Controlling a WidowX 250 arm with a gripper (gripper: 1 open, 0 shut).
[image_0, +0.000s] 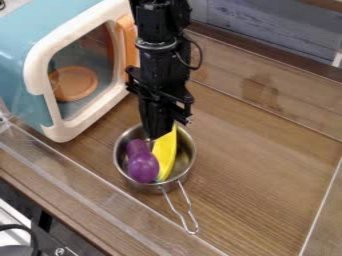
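Note:
My gripper (158, 124) hangs over the back of a metal pot (185, 171) that has a long wire handle pointing toward the front right. Inside the pot lie a purple eggplant-like object (142, 165) on the left and a yellow banana-like object (166, 154) on the right. The fingertips are low at the back rim, dark and partly hidden, so whether they are open or shut is hard to tell.
A toy microwave (40, 60) with its door shut and an orange plate (72, 83) inside stands at the back left. The wooden counter (267, 160) to the right is clear, with a wall behind it.

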